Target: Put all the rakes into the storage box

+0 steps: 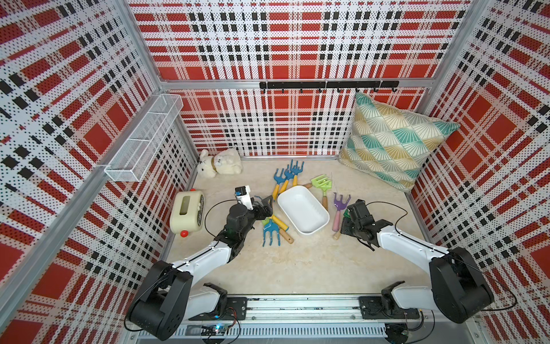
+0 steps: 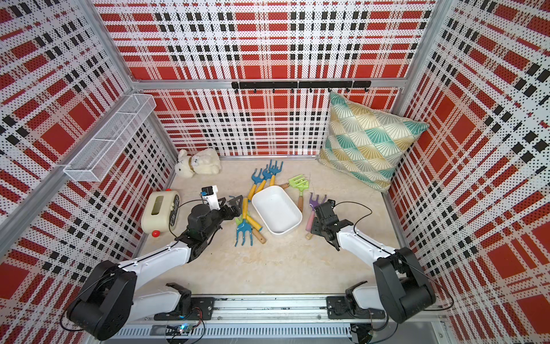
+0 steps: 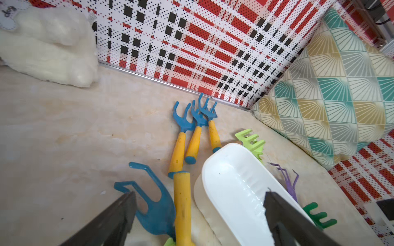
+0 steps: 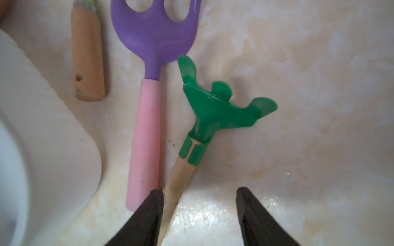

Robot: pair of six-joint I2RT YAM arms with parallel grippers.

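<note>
The white storage box [image 1: 303, 212] stands empty mid-table. Around it lie several rakes. Right of the box, a green rake with a wooden handle [image 4: 211, 110] lies beside a purple fork with a pink handle [image 4: 147, 123]. My right gripper is over the green rake's handle, its fingers part open; the handle shows by the left finger [image 4: 149, 217], and contact cannot be told. My left gripper hovers open left of the box, above a blue rake with a yellow handle [image 3: 158, 207]. Nothing is between its fingers.
Blue rakes [image 1: 286, 175] lie behind the box and light green ones [image 1: 322, 183] at its far right corner. A cream radio-like object [image 1: 187, 211], plush toy [image 1: 220, 163] and cushion [image 1: 395, 143] stand around the edges. The front of the table is clear.
</note>
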